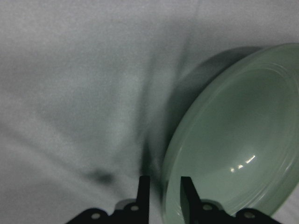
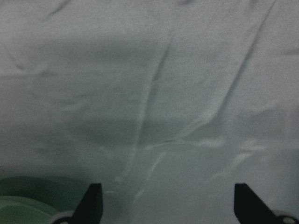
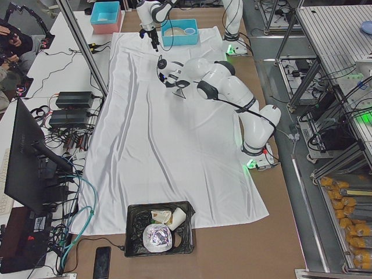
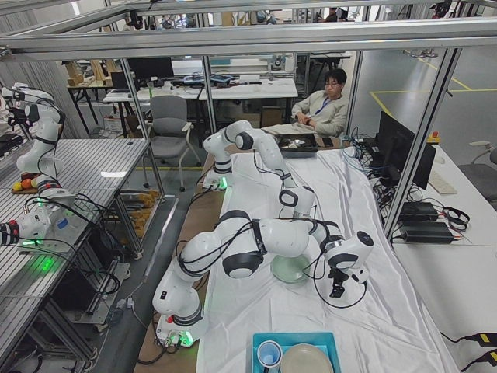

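A pale green plate [image 1: 233,135] lies on the white cloth [image 1: 84,79]; in the camera right view the plate [image 4: 289,270] sits under the arms. My left gripper is open, its fingertips either side of the plate's near rim, from above. My right gripper stands wide open over bare cloth, with only a green edge of the plate [image 2: 21,212] at the lower left. In the camera left view the plate is mostly hidden by an arm.
A blue bin [image 4: 329,350] with a cup and plate stands at one end of the cloth. A black tray [image 3: 133,232] with several items sits at the other. Monitors and cables line one side. Much cloth between is clear.
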